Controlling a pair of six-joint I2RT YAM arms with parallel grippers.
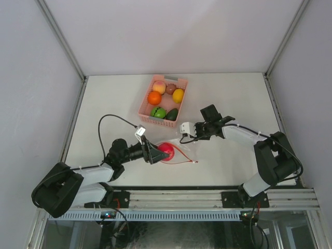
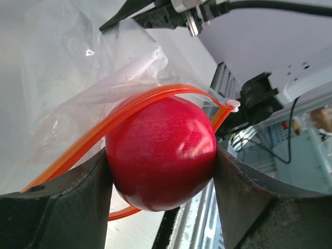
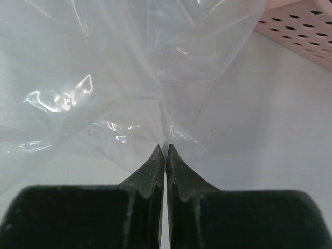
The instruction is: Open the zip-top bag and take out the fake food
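Observation:
A round red fake fruit (image 2: 161,150) fills the space between the fingers of my left gripper (image 1: 160,152), which is shut on it. The clear zip top bag (image 2: 78,78) has an orange zip edge (image 2: 98,132) running over the fruit's top; another orange strand passes beneath, so the fruit sits in the open mouth. In the right wrist view, the clear film gathers to the tips of my right gripper, which is shut on it. The bag's part behind the fruit is hidden from the left wrist view.
Behind the bag stands a pink basket (image 1: 145,118) holding several fake foods, among them an orange (image 1: 154,98) and a green pepper (image 1: 158,112). White table lies bare at the far right and left. The table's front edge is close to the left gripper.

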